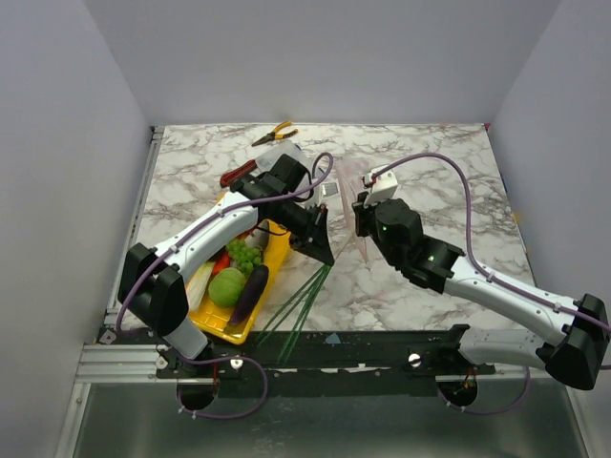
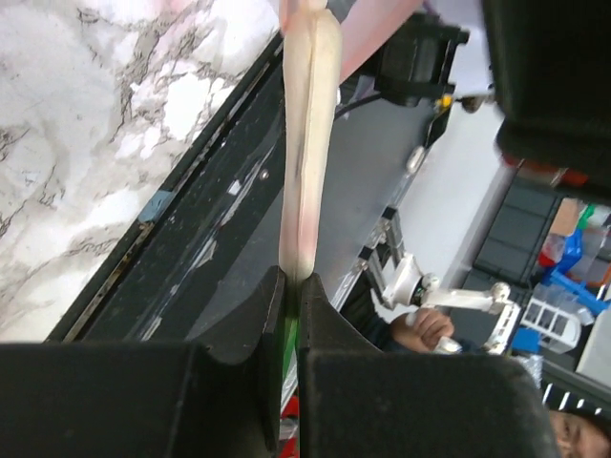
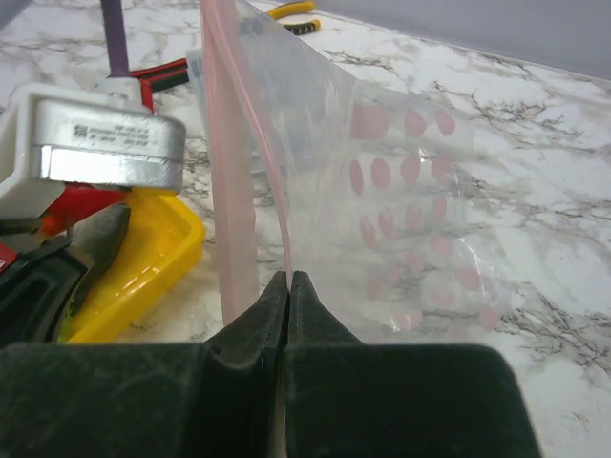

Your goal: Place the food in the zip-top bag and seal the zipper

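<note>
A scallion with a pale stalk point(image 2: 310, 143) and long green leaves point(image 1: 304, 305) is pinched by my left gripper point(image 1: 328, 262), its white end pointing toward the bag. My right gripper is shut on the edge of the clear zip-top bag point(image 3: 320, 124), which has pink dots and hangs with its mouth partly spread. In the left wrist view the stalk's far end reaches pinkish film at the top; whether it is inside the bag I cannot tell. The yellow basket point(image 1: 276, 272) holds an eggplant point(image 1: 249, 294), a green cabbage point(image 1: 227, 286), grapes point(image 1: 246, 257) and other vegetables.
Behind the arms lie yellow-handled pliers point(image 1: 275, 134), a red-handled tool point(image 1: 238, 173) and a clear container point(image 1: 280, 153). The marble table is bare at the right point(image 1: 468, 210). A black rail point(image 1: 331, 345) runs along the front edge.
</note>
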